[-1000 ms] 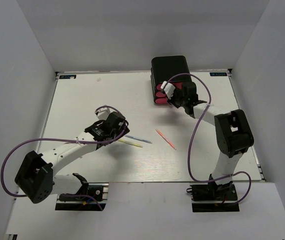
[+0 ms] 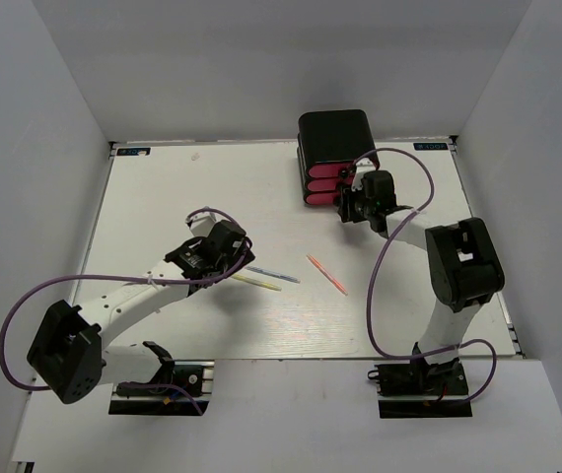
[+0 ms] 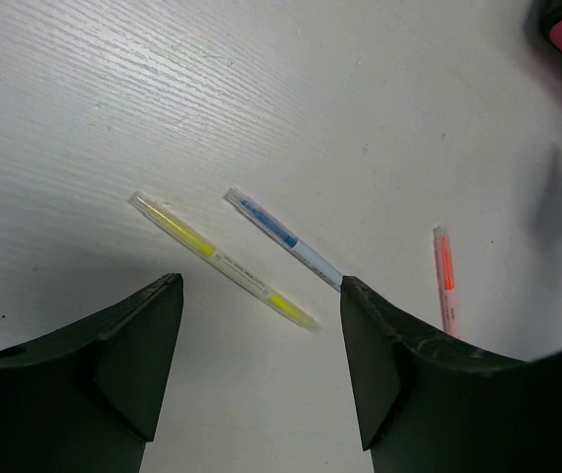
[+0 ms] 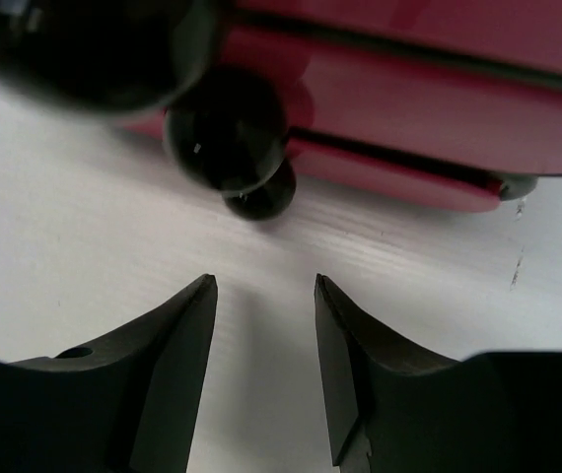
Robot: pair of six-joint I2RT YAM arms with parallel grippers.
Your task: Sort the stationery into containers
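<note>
A black box with red drawers (image 2: 335, 138) stands at the back right. Its drawer fronts (image 4: 409, 99) and round black knobs (image 4: 227, 133) fill the top of the right wrist view. Just in front of them is my right gripper, its fingers apart and nothing between them. On the table lie a yellow pen (image 3: 222, 261), a blue pen (image 3: 286, 236) and a red pen (image 3: 446, 281). My left gripper hangs open above the table near the yellow and blue pens, holding nothing.
The left and back-left parts of the white table (image 2: 163, 187) are bare. A purple cable (image 2: 375, 286) loops along the right arm, and another cable (image 2: 84, 279) runs along the left arm.
The right gripper now sits a little further right, turned more squarely to the box. The left arm and pens stay put.
</note>
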